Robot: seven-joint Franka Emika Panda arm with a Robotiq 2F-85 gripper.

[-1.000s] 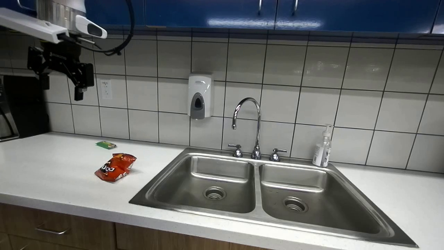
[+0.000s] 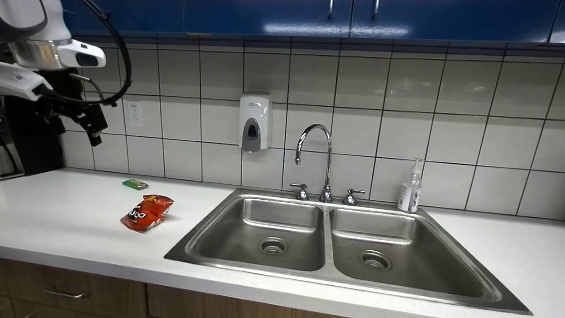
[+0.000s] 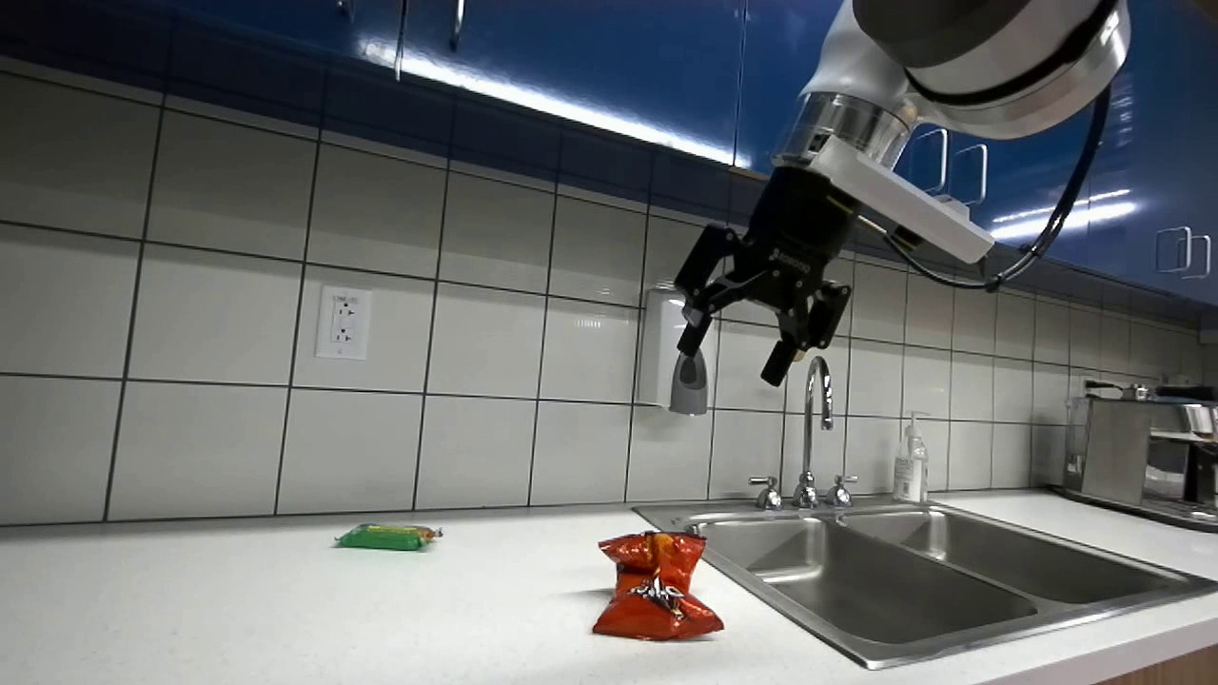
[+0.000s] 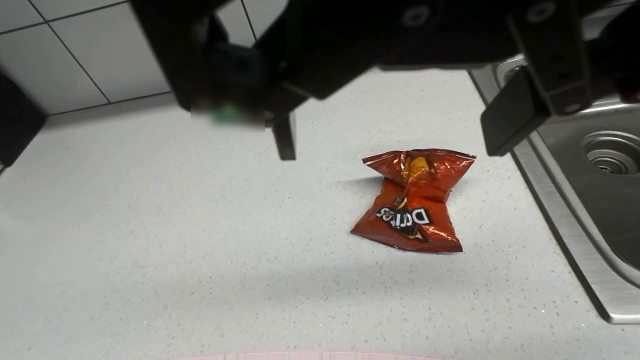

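Note:
My gripper (image 3: 733, 359) hangs in the air well above the counter, its fingers spread and nothing between them. A red Doritos bag (image 2: 148, 212) lies on the white counter, left of the sink. The wrist view has this bag (image 4: 414, 207) below the open fingers, toward the sink side. Farther back on the counter, near the tiled wall, rests a small green packet (image 3: 388, 537). In the wrist view only a blurred bit of green shows beside the left finger (image 4: 285, 138).
A double steel sink (image 2: 327, 254) with a tall faucet (image 2: 327, 159) takes up the counter to the bag's right. A soap bottle (image 2: 411, 188) stands behind it, and a dispenser (image 2: 255, 122) hangs on the wall. Bare counter (image 4: 180, 240) stretches left of the bag.
In exterior view 1 the arm has shifted left and the gripper has tilted and turned, its visible finger now slightly lower. The bag and the green packet have not moved.

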